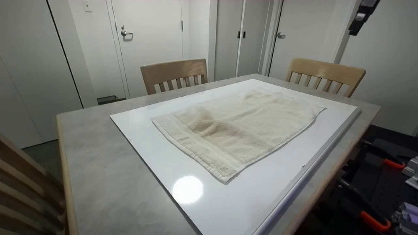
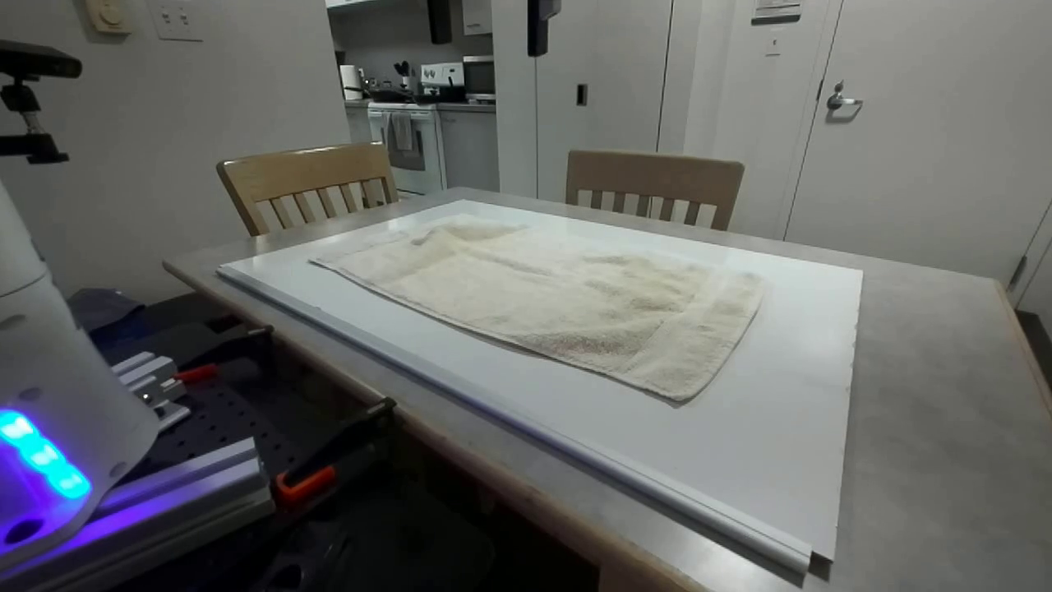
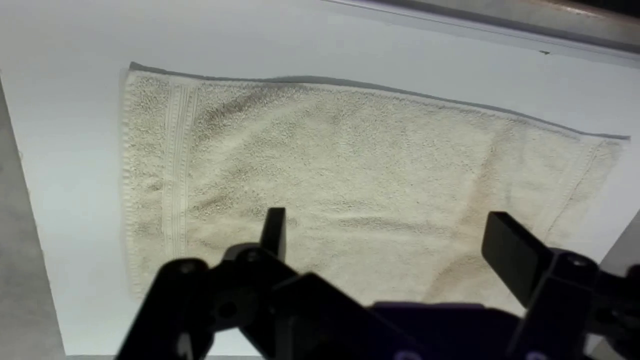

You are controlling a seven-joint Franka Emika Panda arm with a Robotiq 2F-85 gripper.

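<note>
A cream towel [image 1: 250, 125] lies spread out on the white board [image 1: 156, 129], with a few creases and slightly raised folds. In the second exterior view the towel [image 2: 552, 296] lies fully on the board, one long side facing the robot's base. From the wrist, I look down on the towel [image 3: 348, 168]; its lower part is hidden behind my gripper. The fingers stand wide open above the cloth, with nothing held between them. A dark fingertip of the gripper [image 1: 355, 25] shows high at the top right of the first exterior view, well clear of the table.
The board covers most of a grey table [image 1: 90, 156]. A raised metal strip [image 2: 532, 424] runs along its near edge. Wooden chairs [image 2: 316, 187] stand around the table, and clamps with orange handles [image 2: 306, 485] sit beside the robot's base.
</note>
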